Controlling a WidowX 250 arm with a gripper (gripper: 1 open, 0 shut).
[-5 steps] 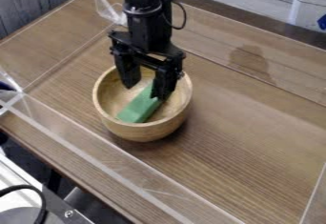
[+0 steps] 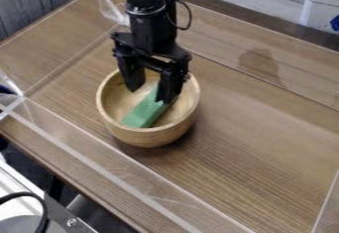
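My black gripper (image 2: 150,76) reaches down into a round wooden bowl (image 2: 157,134) in the middle of the view, its fingers open on either side above a green oblong block (image 2: 143,115). The block lies at a slant in the bowl. Whether a fingertip touches it is unclear, as the gripper partly hides its upper end.
The wooden table (image 2: 252,148) is clear to the right of the bowl and behind it. Its left edge runs along the lower left, with grey and dark gear and a cable beyond it. White objects sit past the far edge at the top right.
My gripper has shifted very slightly left. The bowl and the green block look much the same.
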